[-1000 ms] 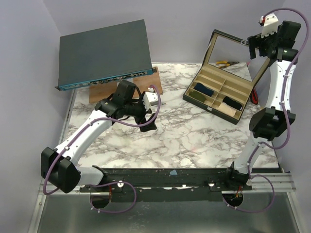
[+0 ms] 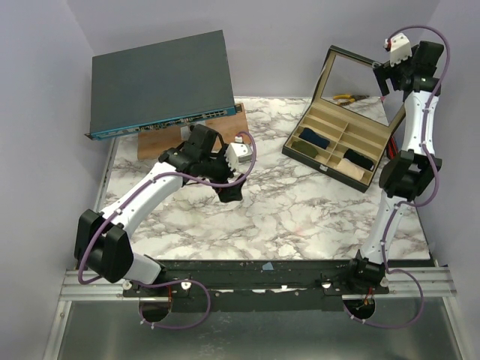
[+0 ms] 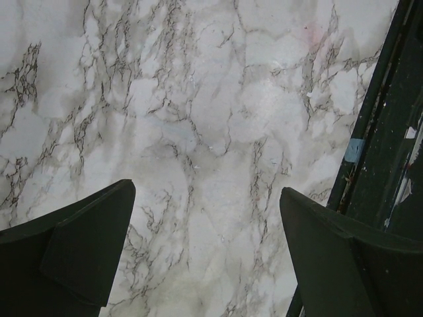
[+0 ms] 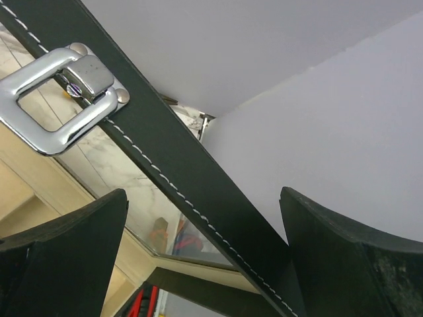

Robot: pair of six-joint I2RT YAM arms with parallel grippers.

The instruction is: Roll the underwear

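An open dark storage case [image 2: 337, 171] stands at the back right, its glass lid raised, with folded navy, olive, beige and black cloths in its compartments, including a navy one [image 2: 313, 137]. My right gripper [image 2: 386, 79] is open at the upper corner of the lid; in the right wrist view the lid's dark stitched frame [image 4: 172, 165] with a chrome latch [image 4: 53, 99] runs between and behind its fingers. My left gripper [image 2: 229, 187] hangs open over the bare marble left of the case, with nothing between its fingers.
A large dark panel [image 2: 161, 75] sits over a wooden board [image 2: 154, 146] at the back left. The marble table [image 2: 292, 225] is clear in the middle and front. Walls close in at the sides and back.
My right gripper has shifted slightly left along the top of the lid from the far right. The left arm has moved slightly right.
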